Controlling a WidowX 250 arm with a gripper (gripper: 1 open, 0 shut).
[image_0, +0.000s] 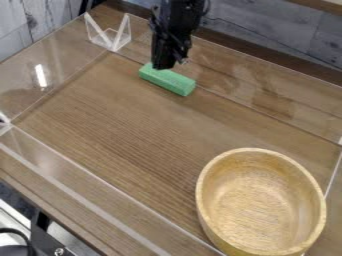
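A green block lies on the wooden tabletop toward the back, left of the middle. My black gripper hangs just above and behind the block's left end, shut, with nothing visible between its fingers. The arm reaches down from the top of the view.
A large yellow bowl sits at the front right. A white wire-like frame stands at the back left. The middle and left of the wooden table are otherwise clear. The table's edge runs along the lower left.
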